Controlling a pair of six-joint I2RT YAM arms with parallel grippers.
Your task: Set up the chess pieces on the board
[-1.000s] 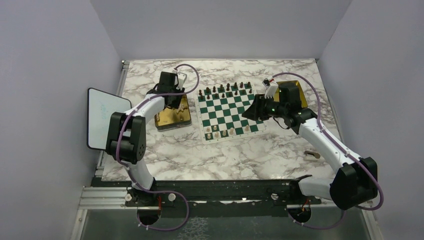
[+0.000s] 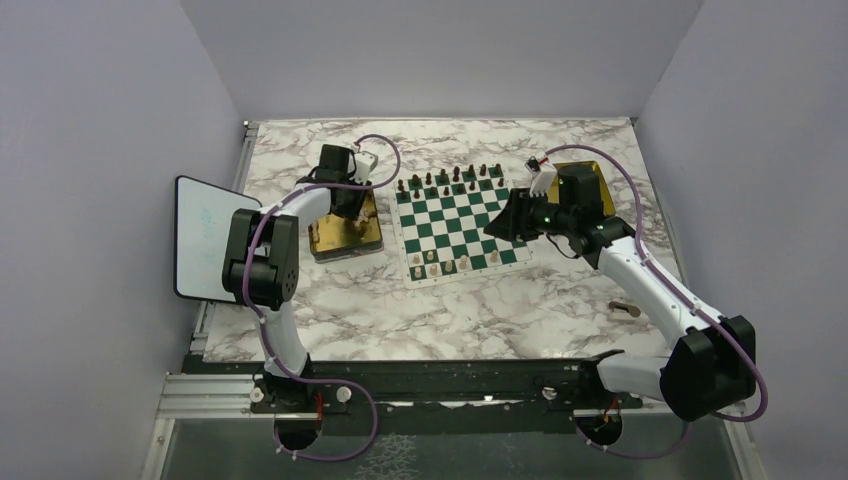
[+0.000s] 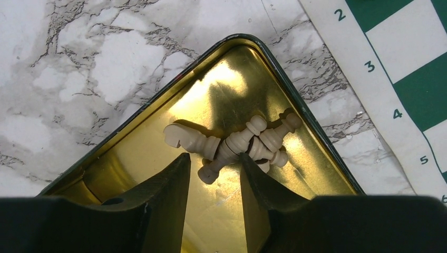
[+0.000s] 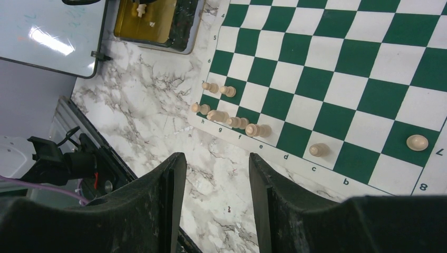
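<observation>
Several pale chess pieces lie in a heap, among them a knight, in a corner of the gold tray in the left wrist view. Over this heap my left gripper is part open, its fingers apart and nothing held between them. The green and white chess board has dark pieces in rows at its far side. On its near side stand several pale pieces, such as one by the letter c. My right gripper hangs near the board's right near part, part open and empty.
A second gold tray is partly hidden behind the right arm. A whiteboard stands left of the left tray, and a small dark object lies at right. The marble table in front of the board is clear.
The left arm has shifted slightly, its elbow moving right and its gripper a little lower over the tray. The right arm and the pieces on the board look unchanged.
</observation>
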